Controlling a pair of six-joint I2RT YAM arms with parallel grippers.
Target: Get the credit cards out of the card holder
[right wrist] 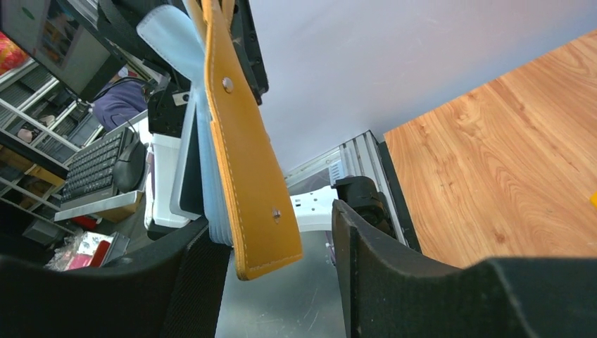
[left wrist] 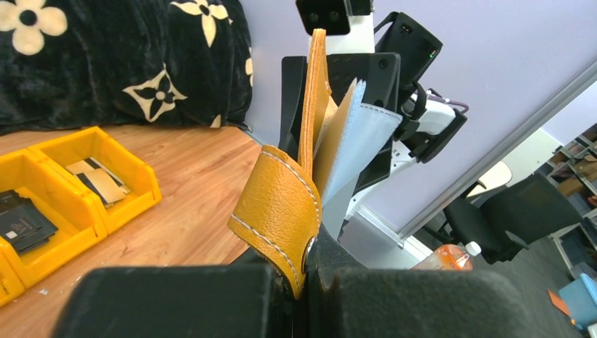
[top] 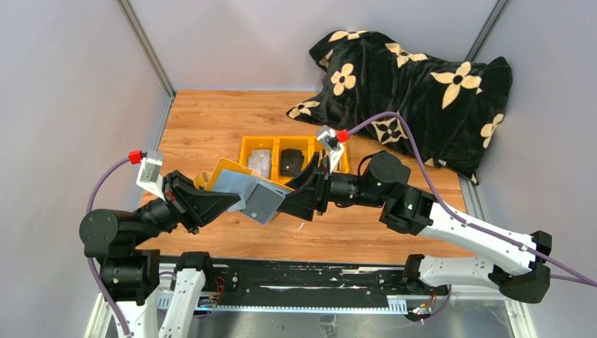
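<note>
A yellow leather card holder [top: 224, 167] with pale blue sleeves is held up over the table, my left gripper [top: 234, 199] shut on it. The left wrist view shows its strap [left wrist: 278, 201] rising from between the fingers and the sleeves [left wrist: 362, 137] fanned apart. A grey card [top: 262, 203] shows in the sleeve facing up. Open around the holder's far end is my right gripper. In the right wrist view the yellow cover [right wrist: 250, 162] and sleeve edges stand between its fingers, closer to the left-hand one, with a gap on the other side.
Behind the arms stands a yellow divided tray [top: 243, 151] with clear cards [top: 260, 163] and dark cards [top: 291, 162] in separate compartments. The holder's curled strap shows left of it. A black floral pillow [top: 415, 91] fills the back right.
</note>
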